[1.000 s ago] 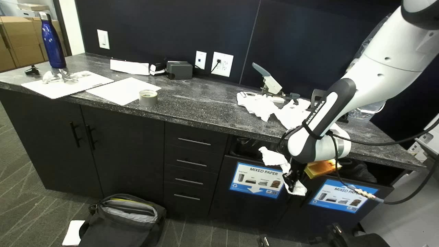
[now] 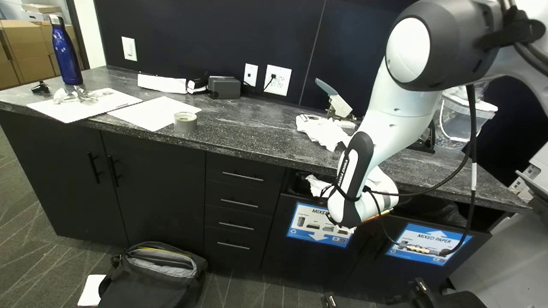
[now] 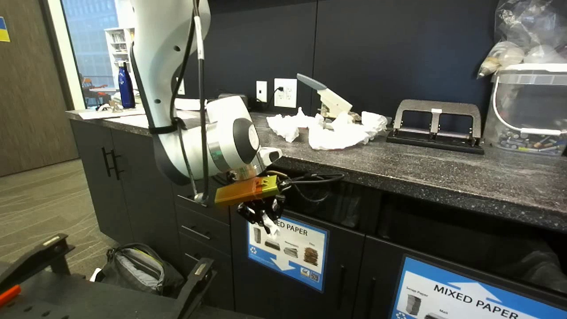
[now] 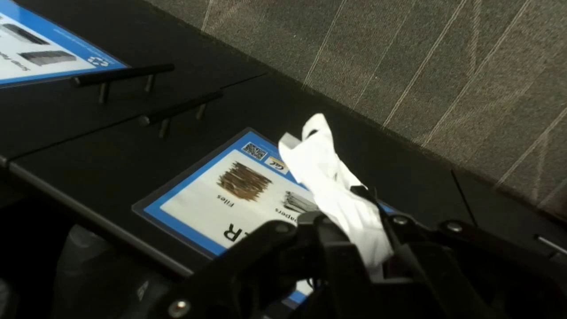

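Note:
A crumpled strip of white paper (image 4: 313, 159) is pinched by my gripper (image 3: 266, 219), its free end sticking out past the dark fingers in the wrist view. The gripper hangs in front of the counter, close to the left "MIXED PAPER" sign (image 3: 297, 250). From exterior view 1, the arm hides the fingers, while a white piece of the paper (image 2: 316, 185) shows at the left bin opening (image 2: 298, 184). More crumpled white paper (image 3: 340, 134) lies on the countertop (image 3: 425, 165).
A stapler (image 3: 333, 101), a hole punch (image 3: 436, 127) and a clear bucket (image 3: 531, 109) stand along the back. Farther left are a tape roll (image 2: 185, 122), flat sheets (image 2: 154, 112) and a blue bottle (image 2: 66, 54). A dark bag (image 2: 154, 272) sits on the floor.
In exterior view 1, the arm has swung left, carrying the white paper from between the two signs to the left bin. It now covers part of the countertop paper.

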